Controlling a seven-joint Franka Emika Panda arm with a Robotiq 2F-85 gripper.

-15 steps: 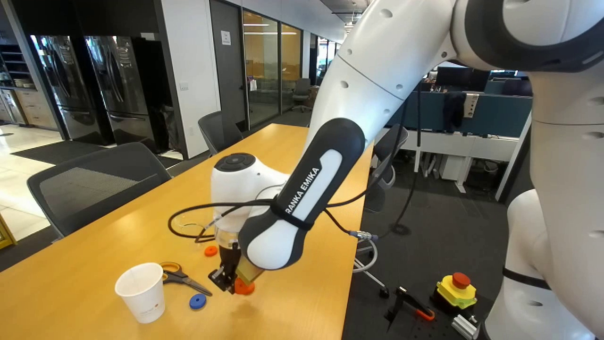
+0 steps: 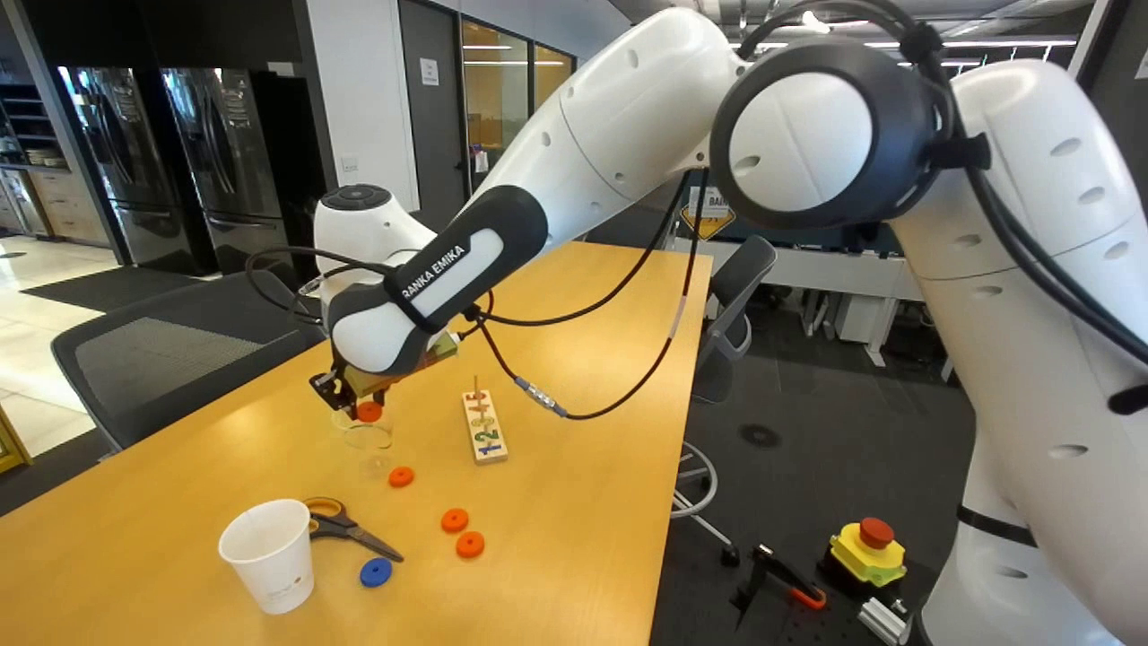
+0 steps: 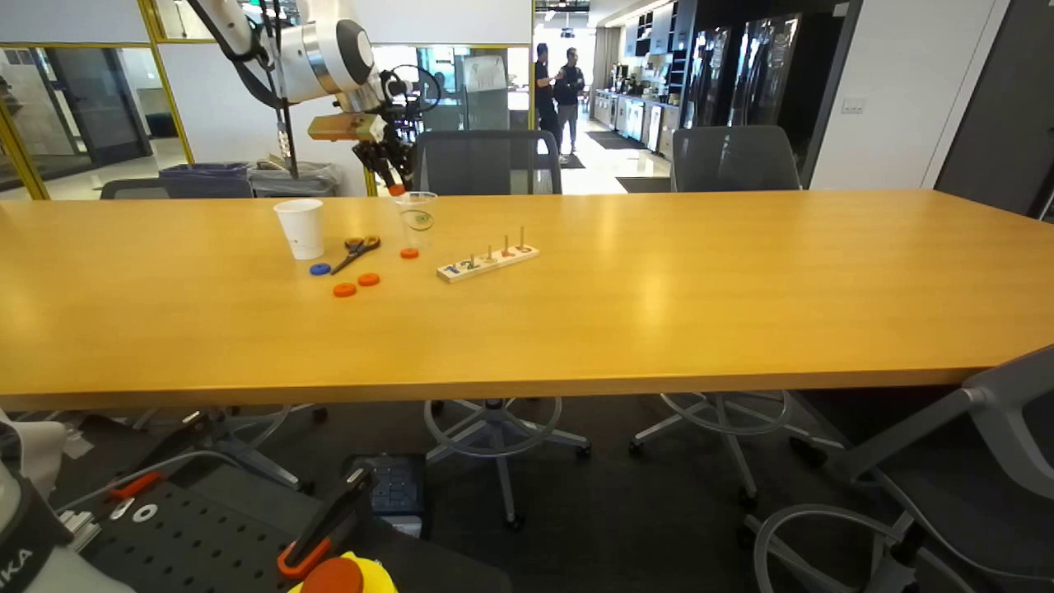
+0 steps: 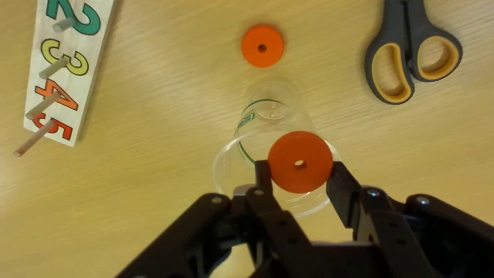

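Note:
Between the fingertips of my gripper an orange ring [image 4: 301,160] with a central hole is pinched. It hangs over the rim of a clear plastic cup [image 4: 278,109], which stands upright on the table; in the first exterior view the ring appears at the cup's top. Whether the ring is below the rim I cannot tell. Another orange ring [image 4: 262,45] lies flat near the cup, and two further orange rings [image 2: 455,520] [image 2: 470,544] lie closer to the scissors [image 2: 340,524]. A blue ring [image 2: 376,571] rests beside the scissors.
A wooden peg board [image 2: 484,427] with numbers and upright pegs lies to one side of the clear cup. A white paper cup [image 2: 269,554] stands near the scissors. Beyond these, much of the table [image 3: 741,287] is bare.
My arm has swung from low over the nearer orange rings to the clear cup farther back and left in the first exterior view. The peg board, behind the arm about a second ago in the first exterior view, now shows.

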